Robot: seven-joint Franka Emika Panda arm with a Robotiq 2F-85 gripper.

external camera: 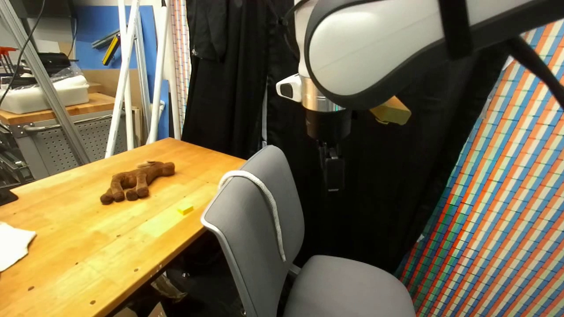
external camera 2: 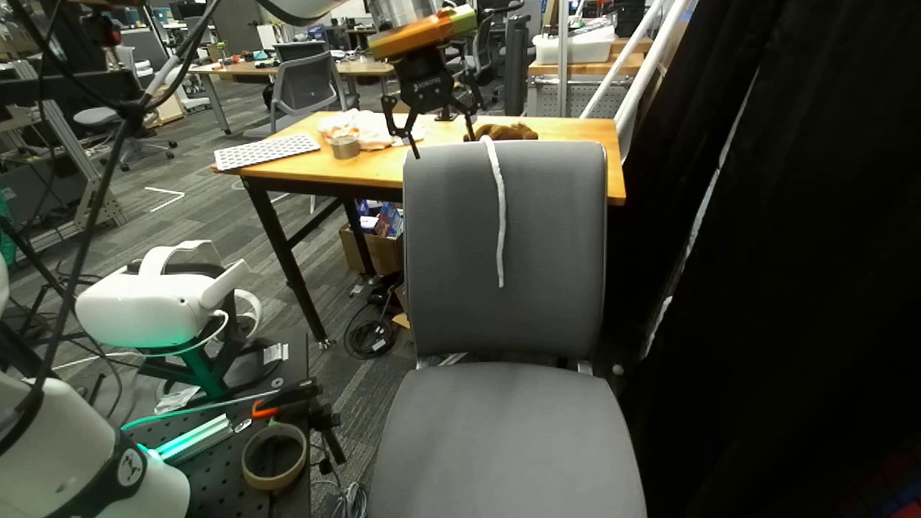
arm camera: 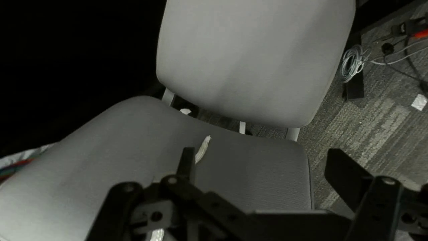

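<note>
A white rope (external camera 2: 500,216) is draped over the top of the grey chair's backrest (external camera 2: 552,233), one end hanging down the seat side. In exterior view 1 the rope (external camera: 272,211) bends over the top edge. My gripper (external camera 2: 445,147) is open and empty, pointing down; in exterior view 2 its fingers overlap the backrest's top edge. From the side, the gripper (external camera: 332,177) appears above the seat side of the chair. The wrist view shows the rope's end (arm camera: 203,148) near the left fingertip; the fingers hide part of its length.
Behind the chair stands a wooden table (external camera: 79,243) with a brown plush toy (external camera: 140,180) and a small yellow block (external camera: 185,209). A tape roll (external camera 2: 345,147) and white cloth (external camera 2: 367,129) also lie there. Black curtains (external camera 2: 777,259) hang beside the chair.
</note>
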